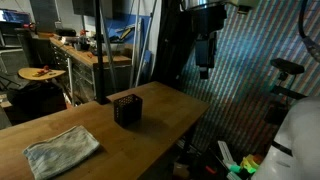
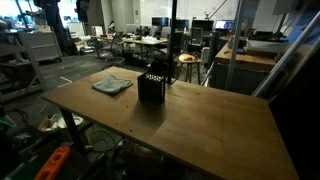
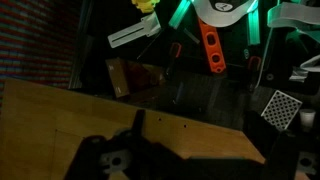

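My gripper [image 1: 205,60] hangs high at the table's right end in exterior view 1, well apart from everything on the tabletop. Its two dark fingers stand wide apart in the wrist view, with nothing held between them. On the wooden table [image 2: 215,125] sits a black mesh box [image 2: 152,88], upright. A grey cloth [image 1: 62,151] lies flat to the left of the box in exterior view 1. Neither the box nor the cloth shows in the wrist view, which looks down past the table edge [image 3: 195,135].
Below the edge, the wrist view shows a red tool [image 3: 211,45], a yellow item [image 3: 146,25] and a brown box [image 3: 133,77]. Much of the tabletop beyond the mesh box is bare in exterior view 2. Thin poles rise behind the table.
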